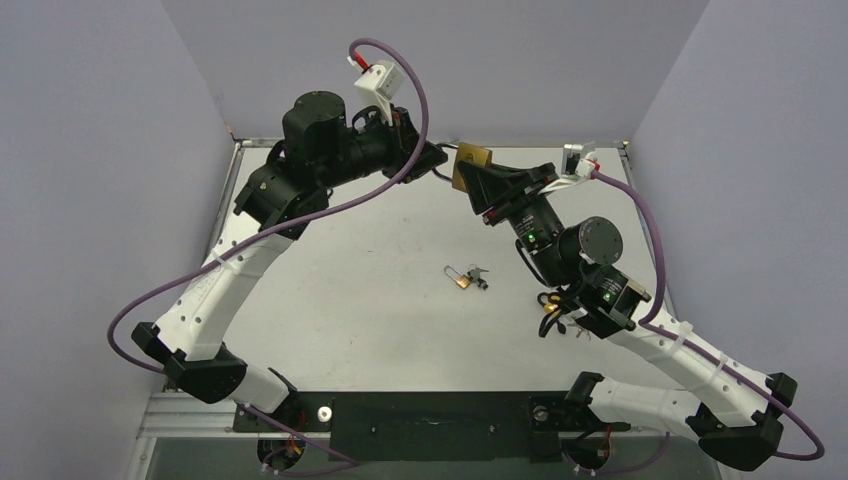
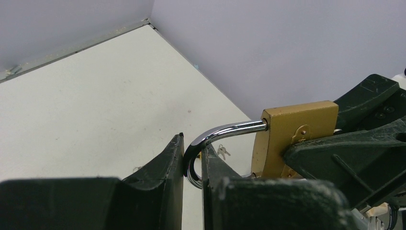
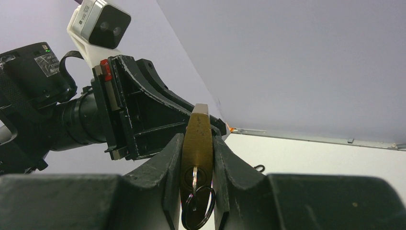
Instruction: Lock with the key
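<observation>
A brass padlock (image 1: pixel 473 162) hangs in the air over the back of the table, its silver shackle (image 2: pixel 234 128) pointing toward my left arm. Pinching the shackle's bend is my left gripper. My right gripper grips the brass body (image 2: pixel 299 120) from both sides. In the right wrist view a key (image 3: pixel 195 176) stands in the body's end face, with a thin ring (image 3: pixel 213 203) dangling from it. Both shackle legs reach the body in the left wrist view; whether the shackle is latched cannot be told.
A small padlock (image 1: pixel 463 282) with keys (image 1: pixel 478 271) lies mid-table. Another brass padlock (image 1: pixel 550 306) and keys (image 1: pixel 582 333) lie partly under my right arm. The table's left half (image 1: pixel 340 310) is bare except for a dark looped object partly under my left arm.
</observation>
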